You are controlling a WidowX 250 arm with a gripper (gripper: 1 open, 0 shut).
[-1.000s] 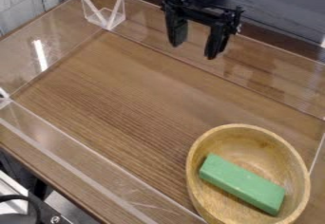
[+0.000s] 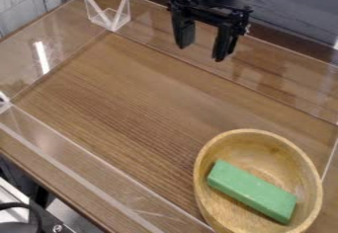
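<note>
My black gripper [image 2: 205, 38] hangs over the back middle of the wooden table [image 2: 132, 118], open, its two dark fingers apart with nothing visible between them. A green block [image 2: 251, 190] lies in a round pale-yellow bowl [image 2: 219, 153] at the front right, well away from the gripper.
A clear angular object [image 2: 109, 10] stands at the back left. A cable shows at the bottom left corner. The middle and left of the table are otherwise clear.
The gripper has stayed still at the back of the table. The bowl and green block look unchanged.
</note>
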